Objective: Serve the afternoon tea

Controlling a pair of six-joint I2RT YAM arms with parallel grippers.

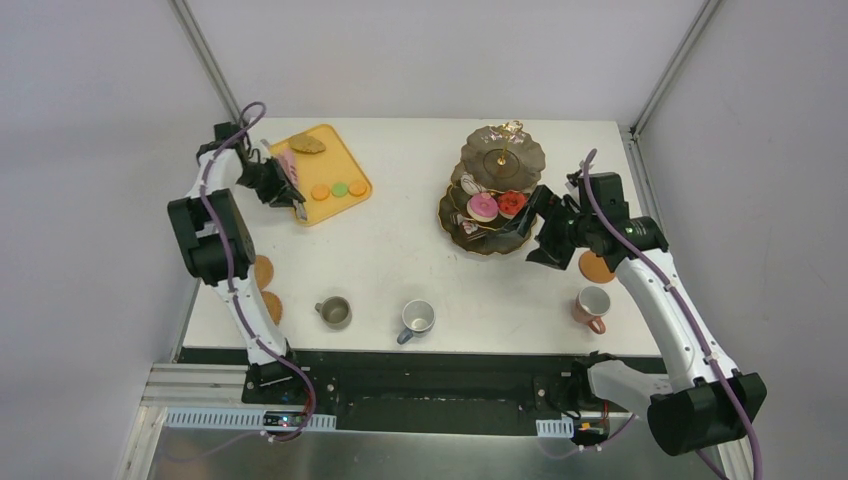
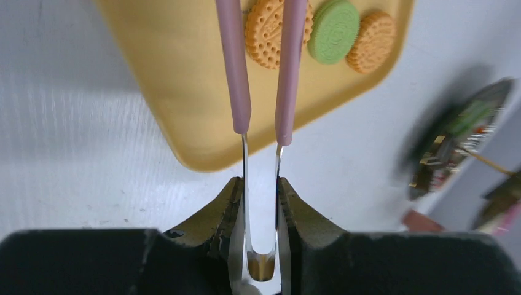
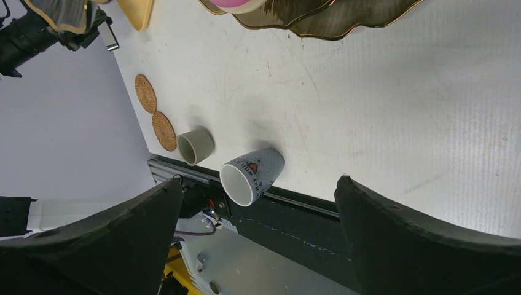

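My left gripper is shut on metal tongs with pink arms [image 2: 286, 92], which reach out over the yellow tray [image 2: 175, 132]. Beyond the tongs lie an orange biscuit [image 2: 261, 37], a green one [image 2: 333, 32] and another orange one [image 2: 372, 42]; the first is partly behind an arm of the tongs. A golden-brown pastry [image 1: 307, 144] rests at the tray's far end in the top view. The tiered stand [image 1: 515, 160] carries a pink donut [image 1: 482, 207] and a red one [image 1: 512, 203]. My right gripper is open and empty, beside the stand.
A small grey-green cup [image 1: 335, 312] and a patterned grey mug [image 1: 418, 318] stand near the front edge. At the right is a pinkish mug [image 1: 591, 308] with a round coaster [image 1: 597, 267] behind it. More coasters [image 1: 264, 270] lie by the left arm. The table's middle is clear.
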